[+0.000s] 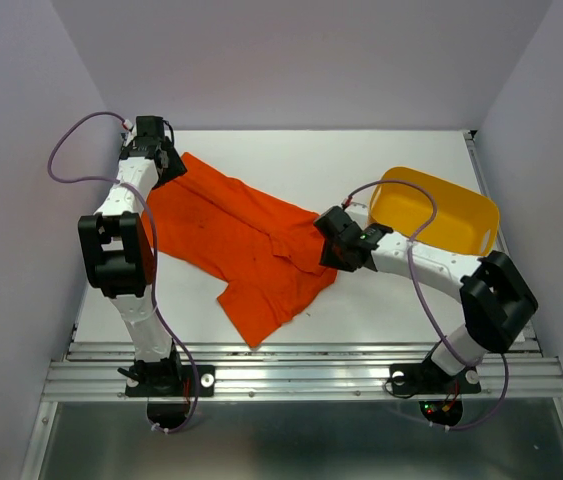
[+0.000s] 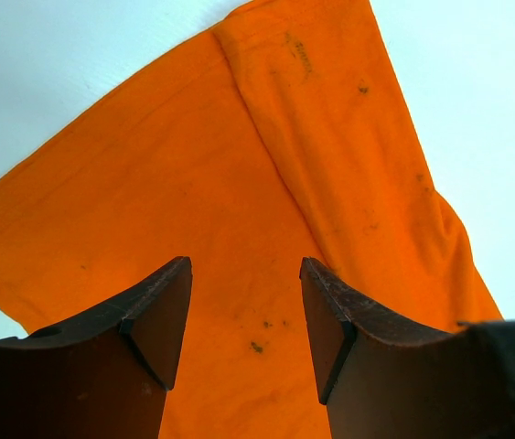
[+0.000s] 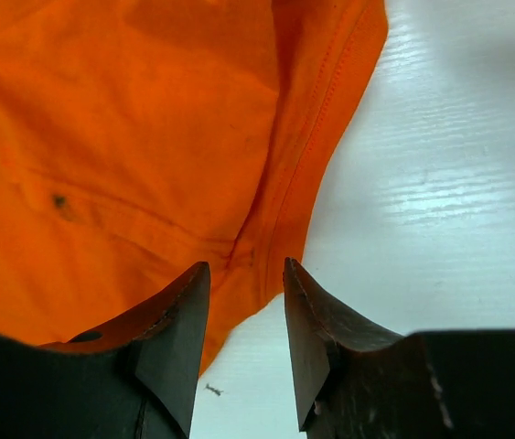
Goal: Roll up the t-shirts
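Note:
An orange t-shirt (image 1: pixel 231 232) lies on the white table, its far long side folded over and one sleeve (image 1: pixel 254 313) spread toward the front. Over the shirt's left end, my left gripper stands open; only cloth shows beneath the gap between its fingers. My right gripper is open as well, above the right edge of the shirt (image 3: pixel 147 137). Fabric and bare table both show between those fingers, with nothing held. In the top view the arms cover parts of the cloth at both ends.
A yellow bin (image 1: pixel 441 212) stands at the right, close beyond the right arm. Bare white table (image 1: pixel 291 160) lies behind the shirt, and more is clear in front of it. Grey walls close off the sides and back.

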